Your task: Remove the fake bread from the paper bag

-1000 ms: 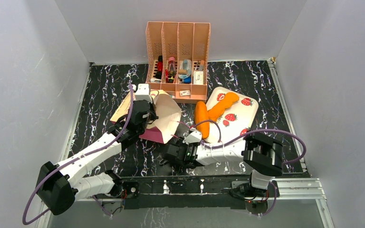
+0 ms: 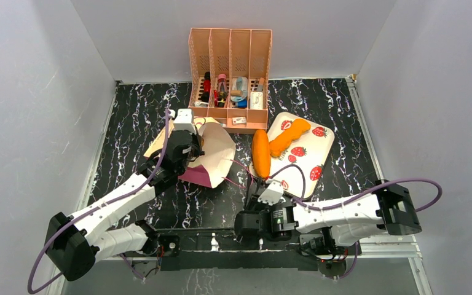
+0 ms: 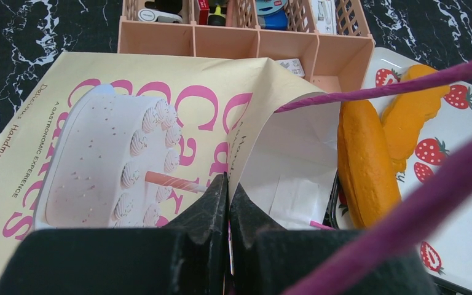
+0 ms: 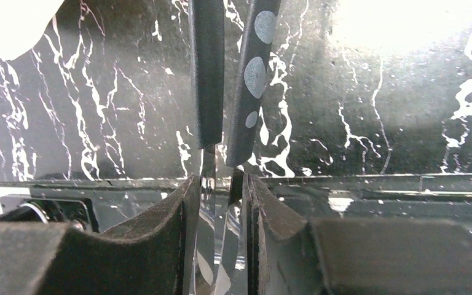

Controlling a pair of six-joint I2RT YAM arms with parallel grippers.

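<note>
My left gripper is shut on the upper edge of the paper bag (image 3: 43, 117); in the bag's white inside an orange piece of food shows, the depths partly hidden. Two orange fake breads, a long loaf (image 2: 260, 153) and a knobbly piece (image 2: 289, 136), lie on the strawberry tray (image 2: 310, 147), right of the bag. My right gripper hangs over the dark marble near the front edge, its fingers close together around the narrow lower part of two black-handled strips, apparently a tool; what exactly it is, I cannot tell.
A pink divided organiser (image 2: 230, 49) with small items stands behind the bag and tray. Grey walls bound the table. Bare marble (image 2: 129, 117) shows at left and at right of the tray.
My right arm has moved right and toward the front, away from the bag, uncovering more of the long loaf. The left arm and bag are almost unchanged.
</note>
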